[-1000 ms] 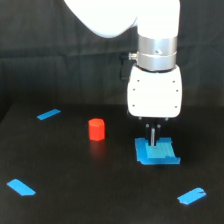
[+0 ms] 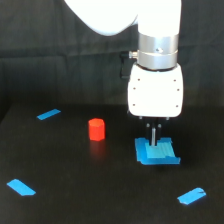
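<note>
My gripper [image 2: 153, 142] points straight down over a blue square piece [image 2: 171, 159] on the dark table, right of the middle. Its slim fingers reach down to the piece's far part and look close together. At this size I cannot tell whether they are shut, touch the piece or hold anything. A lighter blue patch shows in the middle of the square. To the left, well apart from the gripper, a small red block [image 2: 97, 129] stands on the table.
Flat blue strips lie on the table: one at the back left [image 2: 48, 114], one at the front left [image 2: 21, 187], one at the front right [image 2: 191, 196]. The front middle is clear. A dark curtain [image 2: 60, 60] hangs behind.
The gripper has shifted very slightly to the right. The blue square, red block and strips stay where they were.
</note>
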